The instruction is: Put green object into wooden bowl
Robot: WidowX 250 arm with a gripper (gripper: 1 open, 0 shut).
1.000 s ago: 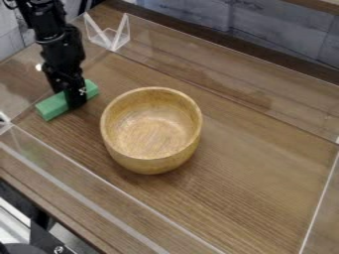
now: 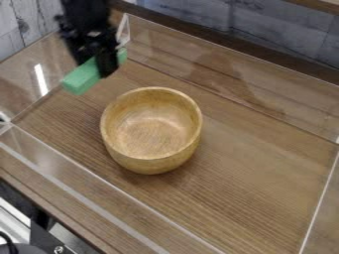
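Raised above the table at the upper left is the green object (image 2: 82, 79), tilted, with my gripper (image 2: 87, 65) shut on it. The black fingers cross its middle, and green shows on both sides of them. To the right and nearer the camera, the round wooden bowl (image 2: 151, 91) stands upright with nothing inside. The green object is apart from the bowl, up and left of its rim.
Bare wooden tabletop (image 2: 265, 129) spreads right of the bowl. A white line (image 2: 106, 182) runs along the table's lower left side, with dark cables (image 2: 30, 230) beyond it in the corner. My arm comes in from the top left.
Earlier the green object was low at the left, under my gripper. Now the gripper and the object are higher and further to the right; the bowl has stayed put.
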